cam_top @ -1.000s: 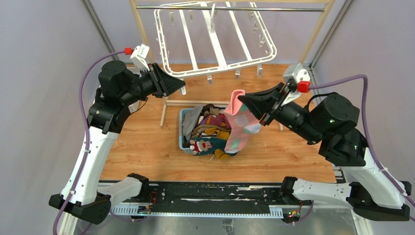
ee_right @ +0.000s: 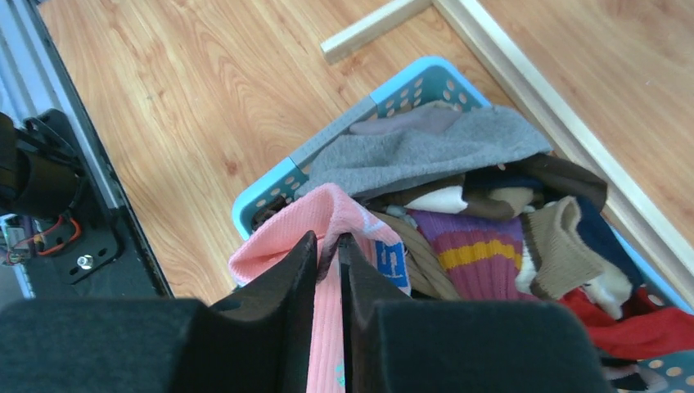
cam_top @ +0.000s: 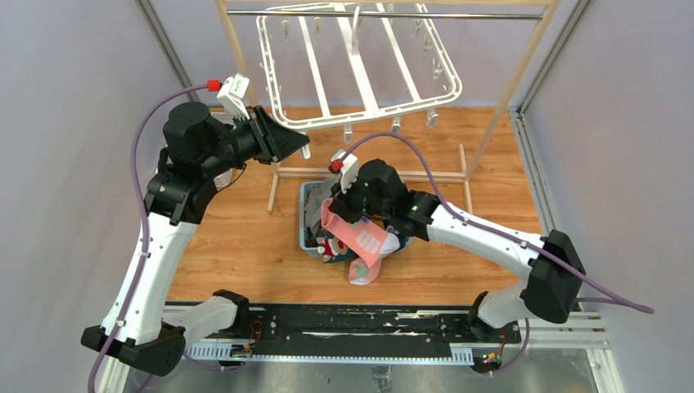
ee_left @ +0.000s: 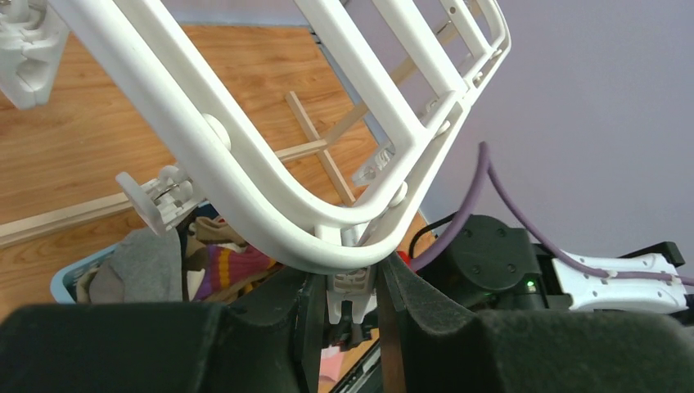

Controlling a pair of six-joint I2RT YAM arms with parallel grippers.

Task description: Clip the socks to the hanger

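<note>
The white hanger hangs from the rack's metal bar, with clips along its underside. At its near left corner my left gripper is shut on a clip; in the left wrist view that white clip sits between the fingers. Over the sock basket my right gripper points down with its fingers a little apart. A pink sock drapes over the basket's near side. In the right wrist view the sock's folded top lies between and just beyond the slightly parted fingertips.
Other socks fill the basket, among them a grey sock and a purple striped sock. Behind the basket runs the rack's wooden foot bar. Floor on both sides of the basket is clear.
My right arm has swung left and down from the right side, carrying the pink sock onto the basket, where it now covers other socks. The left arm and the hanger look unmoved.
</note>
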